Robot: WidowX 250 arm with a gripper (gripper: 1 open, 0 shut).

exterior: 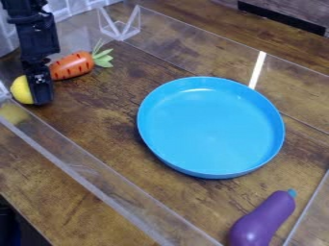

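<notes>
My black gripper point(34, 83) is at the far left, lowered onto a yellow object point(21, 90), which is partly hidden behind its fingers. Whether the fingers are closed on it is unclear. Just right of the gripper lies an orange toy carrot point(71, 65) with green leaves.
A large blue plate point(210, 128) sits right of centre. A purple eggplant point(263, 221) lies at the lower right. Clear plastic walls border the wooden surface point(115, 154). The middle between gripper and plate is free.
</notes>
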